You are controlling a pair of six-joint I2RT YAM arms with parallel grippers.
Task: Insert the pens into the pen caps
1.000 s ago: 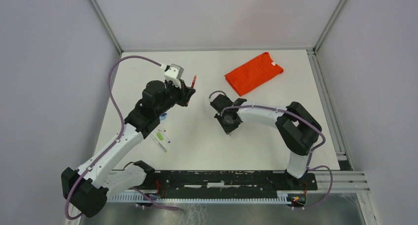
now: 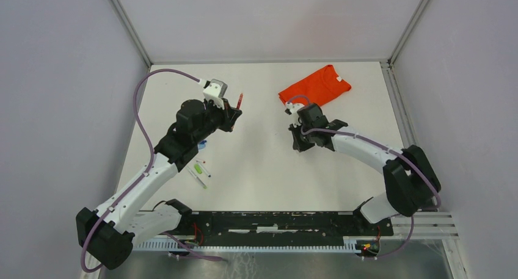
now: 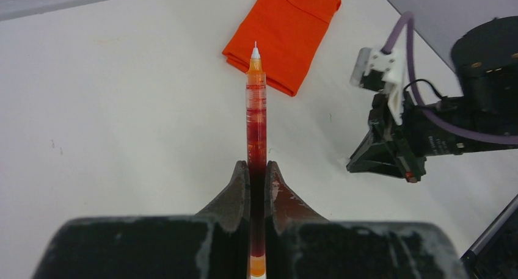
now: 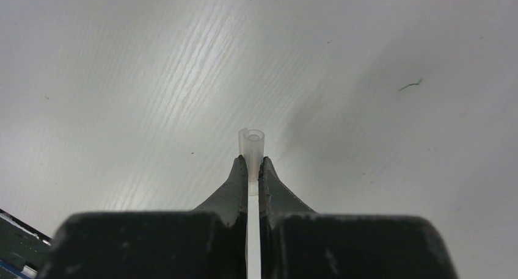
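Shut on a red-orange pen [image 3: 256, 117], my left gripper holds it with the white tip and fine point facing away from the fingers. In the top view, this pen [image 2: 240, 101] sticks up out of the left gripper [image 2: 233, 117] at the left of the table. My right gripper is closed round a clear cap [image 4: 251, 143], whose round open end faces out past the fingertips. From above, the right gripper [image 2: 298, 146] is right of the table's middle; the cap is hard to make out there. Pen and cap are well apart.
A folded orange cloth [image 2: 314, 86] lies at the back right. Several small items lie by the left arm: a blue piece [image 2: 202, 144], a green piece [image 2: 198, 168] and a pen with a green end [image 2: 197, 178]. The middle of the table is clear.
My right gripper has moved right and somewhat toward the back of the table, its wrist turning along the way. The left arm stays where it was, with the pen held.
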